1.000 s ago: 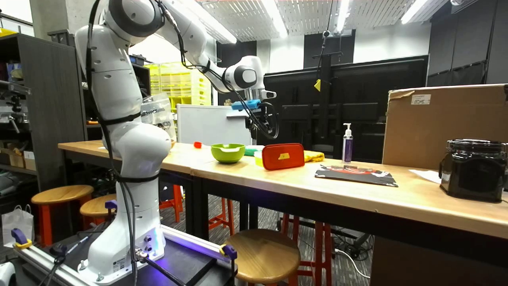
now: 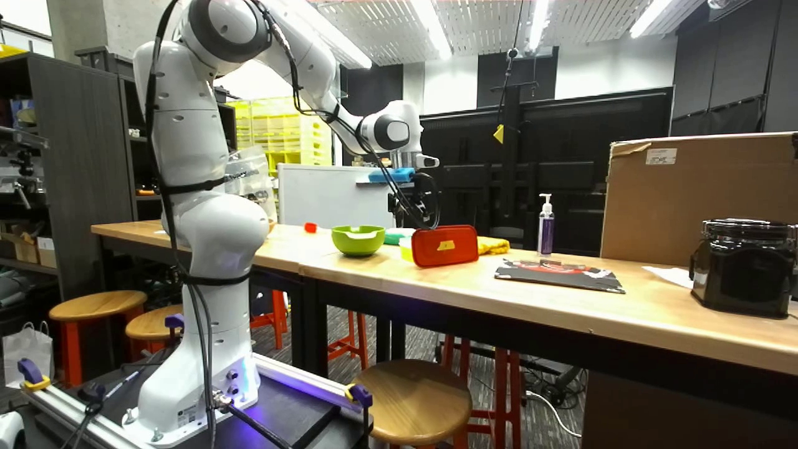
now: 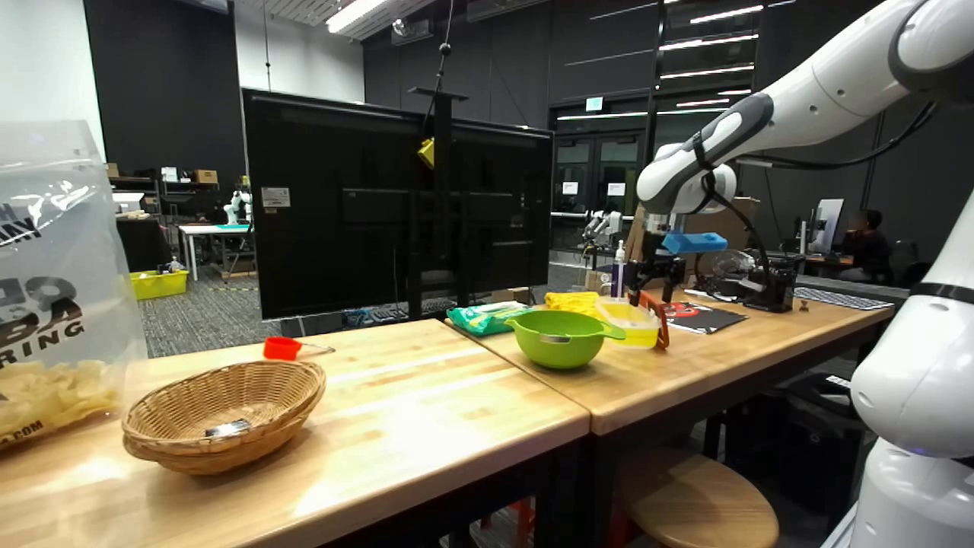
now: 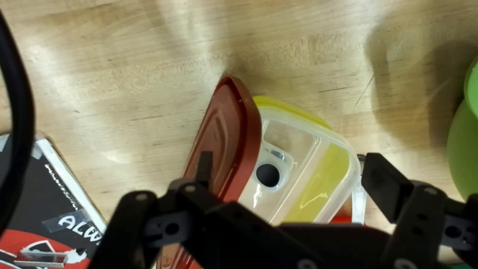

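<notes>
My gripper is open above the clear food container with a yellow stripe (image 4: 309, 157), nothing held between its fingers. Inside the container lies a small pale piece with a dark round spot (image 4: 267, 175). A red lid (image 4: 224, 130) leans upright against the container's side, below the left finger in the wrist view. From the first exterior view, the lid (image 2: 446, 247) hides most of the container. The second exterior view shows the gripper (image 3: 659, 281) just over the yellow-tinted container (image 3: 630, 321); its fingertips are hard to make out there.
A green bowl (image 3: 561, 339) stands close beside the container. Behind are a green packet (image 3: 484, 317) and a yellow cloth (image 3: 572, 302). A pump bottle (image 2: 546, 226) and a dark flat board (image 2: 561, 275) lie beyond the lid. The table's other half holds a wicker basket (image 3: 196, 438).
The arm has come down and shifted slightly right in the first exterior view, bringing my gripper lower behind the lid. Objects on the table look unmoved.
</notes>
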